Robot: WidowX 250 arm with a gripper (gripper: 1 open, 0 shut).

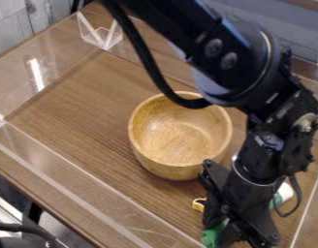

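My black gripper (239,218) is low at the bottom right of the camera view, shut on a green object (212,235) that is mostly hidden by the fingers. A small yellow piece (200,204) shows just left of the gripper. A white object (283,194) lies behind the gripper to the right, partly hidden. A tan wooden bowl (169,131) stands above and left of the gripper.
The wooden table (71,140) has free room to the left of the bowl. A clear plastic piece (104,31) stands at the upper left. The table's edge runs along the lower left, and a pale wall is at the upper left.
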